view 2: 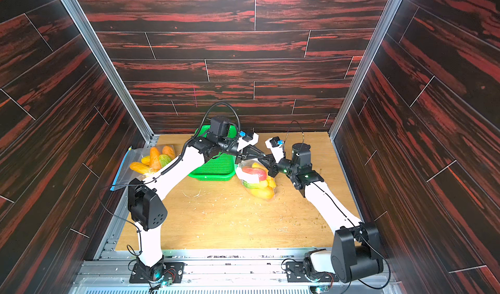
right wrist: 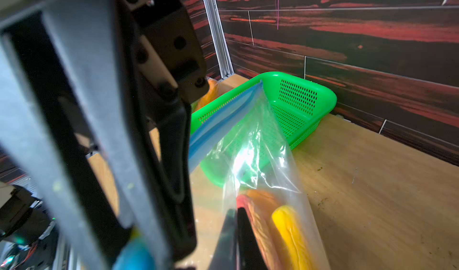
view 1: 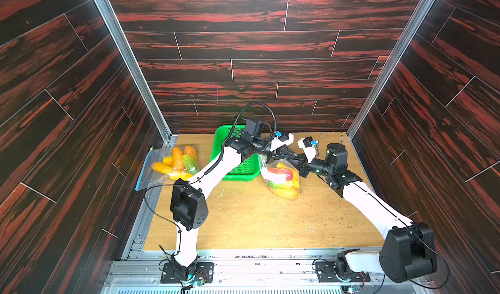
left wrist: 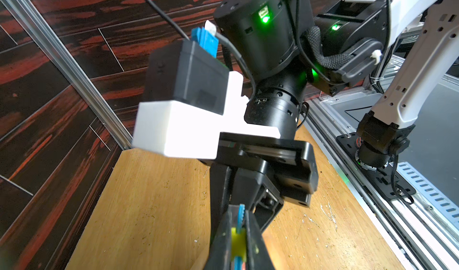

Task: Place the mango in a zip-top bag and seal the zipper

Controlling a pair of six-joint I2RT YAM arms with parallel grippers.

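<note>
A clear zip top bag (right wrist: pixel 267 167) holds several mangoes, among them a red one (view 1: pixel 281 174), a yellow one (right wrist: pixel 291 236) and an orange one (view 1: pixel 287 192). Its blue zipper strip (right wrist: pixel 224 114) runs slanting along the top edge toward my left gripper. My left gripper is shut on that strip, and blue shows between its fingers. Just beside it, at the bag's top, my right gripper is shut, with nothing seen between its fingertips. The strip near the two grippers is hidden, so how far it is closed cannot be told.
Behind the bag stands a green basket (view 1: pixel 232 177), partly under my left arm. Another clear bag of mangoes (view 1: pixel 177 159) lies at the table's left, its blue zipper strip (view 1: pixel 143 169) facing outward. The front of the wooden table (view 1: pixel 260 226) is free.
</note>
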